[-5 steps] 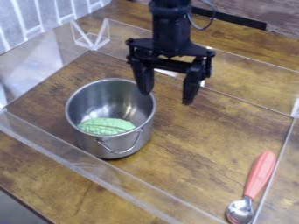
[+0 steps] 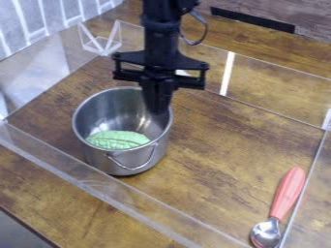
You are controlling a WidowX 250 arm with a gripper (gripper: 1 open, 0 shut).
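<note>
The black gripper hangs over the back rim of a steel pot, its tip low and partly dark against the pot; nothing shows held, and it looks shut. A green ridged object lies inside the pot. An ice-cream scoop with a pink handle lies on the wood at the right.
A clear plastic-walled bin surrounds the work area on the wooden table. The wood between pot and scoop is clear. A white strip stands behind the gripper.
The gripper has moved left from beside the pot to over its rim, and its appearance has narrowed at the bottom. The pot and scoop look unmoved.
</note>
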